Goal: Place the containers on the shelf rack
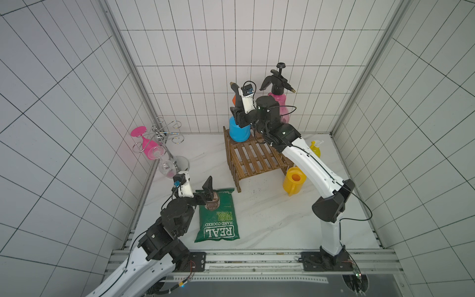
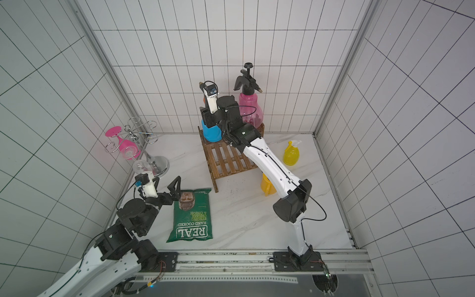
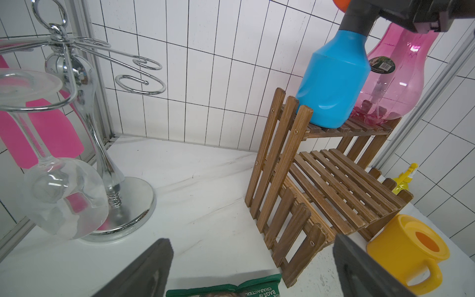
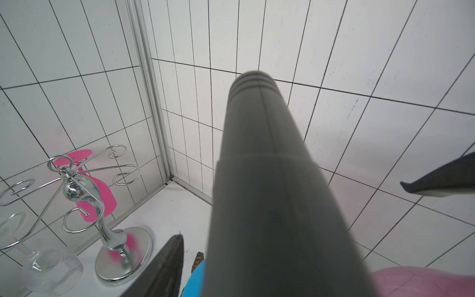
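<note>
The watering can is a blue bottle (image 3: pixel 334 79) with a grey neck and an orange part. It stands upright on the left end of the upper shelf of the wooden rack (image 3: pixel 356 129), its base appearing to touch the slats. My right gripper (image 1: pixel 236 114) is at its grey upper part. In the right wrist view the grey spout (image 4: pixel 277 198) fills the middle, and a finger (image 4: pixel 165 264) shows left of it with a gap; the other finger is hidden. Low over the front left, my left gripper is open and empty.
A pink sprayer (image 2: pixel 250 109) stands close on the right on the same shelf. A yellow mug (image 1: pixel 294 180) and a yellow bottle (image 2: pixel 291 154) are right of the rack. Front left is a green crisp bag (image 1: pixel 217 217), and back left a chrome glass stand (image 3: pixel 118 198). The front right counter is clear.
</note>
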